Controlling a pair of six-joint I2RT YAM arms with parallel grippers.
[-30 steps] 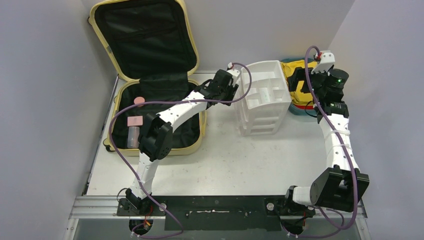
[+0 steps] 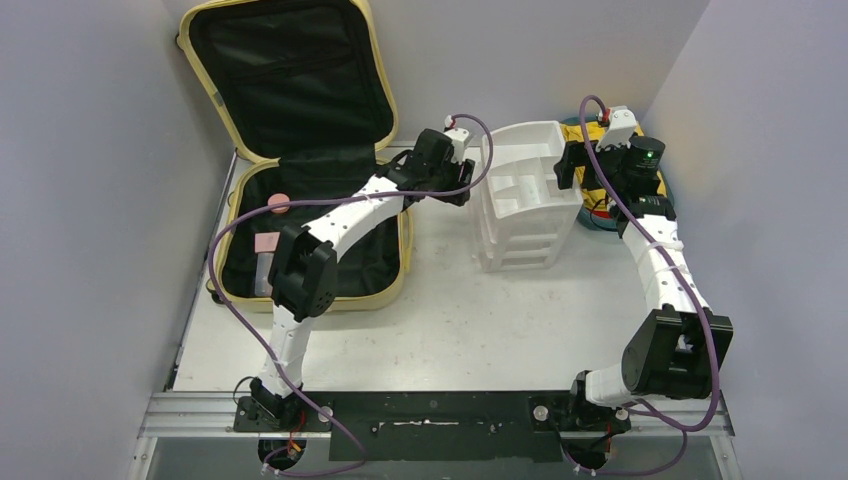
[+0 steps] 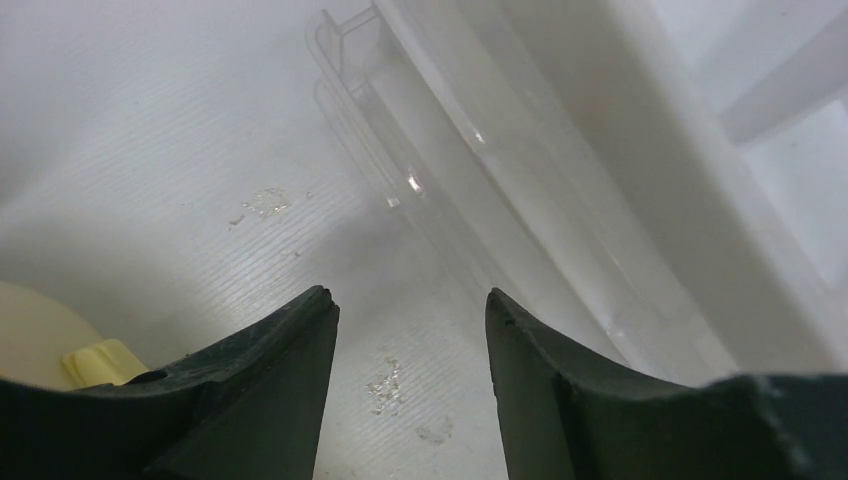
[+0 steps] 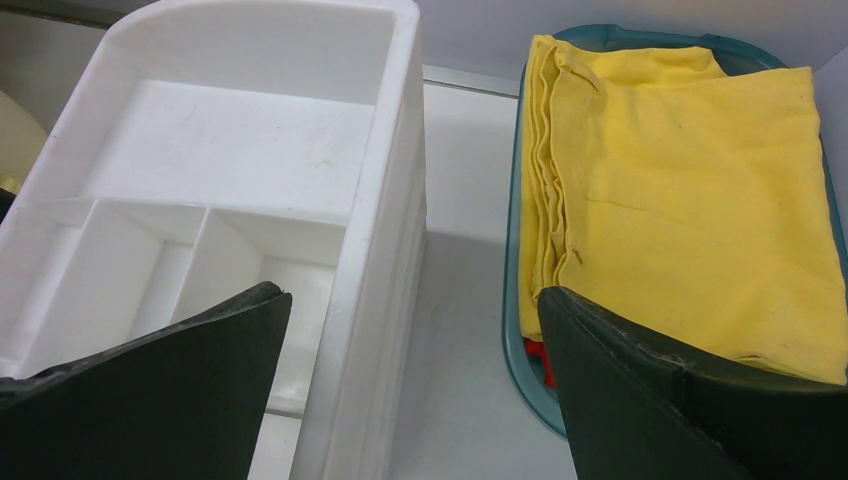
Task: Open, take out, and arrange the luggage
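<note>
At the left of the top view the suitcase [image 2: 232,240] lies wide open, its lid [image 2: 290,60] leaning back. Inside are a round pink item [image 2: 279,202], a pink box [image 2: 266,242] and a clear container [image 2: 263,275]. My left gripper is open and empty between the suitcase and the white shelf rack [image 2: 525,245], low beside the rack's left side. Open and empty, my right gripper is above the rack's right wall. To its right a folded yellow cloth [image 4: 690,190] fills a blue-green basin [image 4: 512,270].
Empty compartments [image 4: 160,270] show in the rack's top tray. The table [image 2: 460,330] is bare in front of the rack. Walls close in both sides and the back, and the right wall is near the basin.
My right arm has moved left from above the basin toward the rack. My left gripper has shifted slightly left and up in the top view. Suitcase and rack have stayed put.
</note>
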